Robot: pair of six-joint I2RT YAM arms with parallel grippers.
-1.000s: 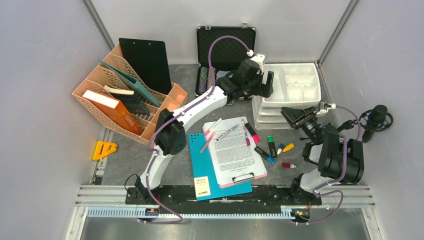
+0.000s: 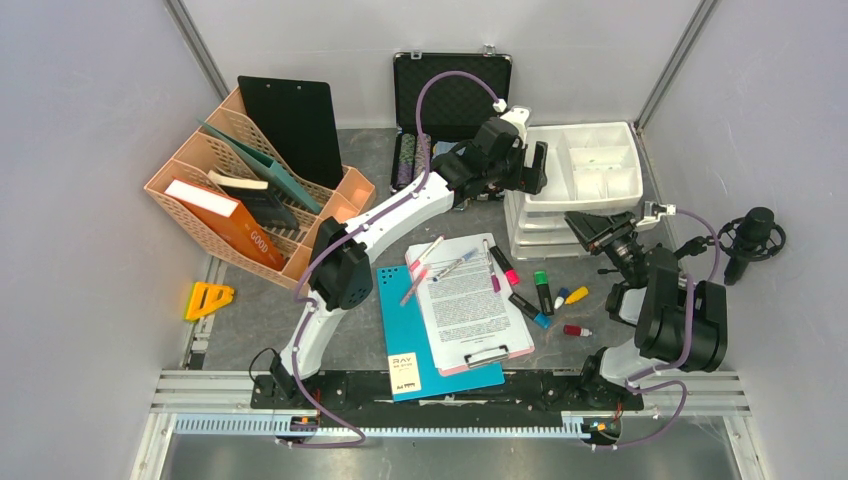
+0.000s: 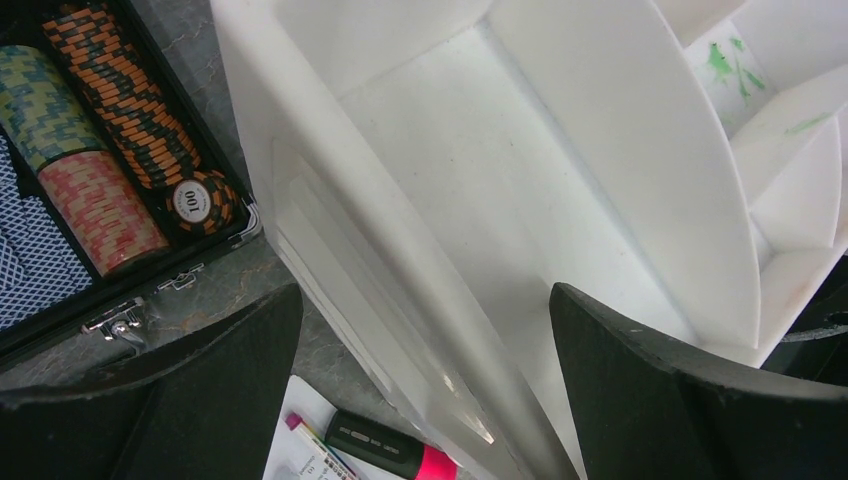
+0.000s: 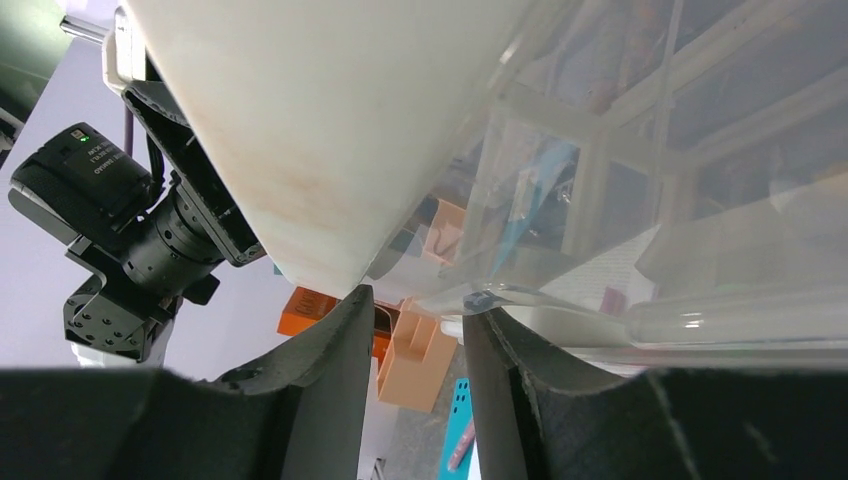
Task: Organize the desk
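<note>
The white drawer unit (image 2: 548, 192) with a divided open top tray stands at the back right. My left gripper (image 2: 538, 168) is at its left wall; in the left wrist view its open fingers (image 3: 640, 385) stand either side of the tray's rim (image 3: 390, 190), and I cannot tell if they touch. My right gripper is at the unit's front right, fingers partly open, by the lower edge of a clear drawer (image 4: 570, 300). No held object shows between its fingers; contact with the drawer is unclear. Markers (image 2: 543, 291), pens (image 2: 414, 288) and a clipboard (image 2: 470, 300) lie in front.
An open black case (image 2: 452, 88) with poker chips stands behind my left arm. A peach file rack (image 2: 350, 195) with books is at left, a yellow tool (image 2: 208, 299) beside it. A blue folder (image 2: 440, 383) lies under the clipboard. Bare desk shows left of the folder.
My right gripper has shifted very slightly to the right beside the drawer unit. The left arm and the desk items look unmoved.
</note>
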